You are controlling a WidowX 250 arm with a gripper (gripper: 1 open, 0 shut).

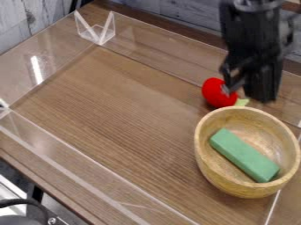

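My gripper (256, 88) is raised at the upper right, above a wooden bowl (216, 187); its lower end is blurred. In the bowl lies a green block (244, 154), with nothing touching it. A red rounded object (219, 93) with a pale green part sits on the table just behind the bowl, partly behind the gripper. Whether the fingers are open or shut is not clear.
The wooden table (106, 114) is clear across the middle and left. A small clear holder (94, 26) stands at the back left. A dark cable shows at the bottom left.
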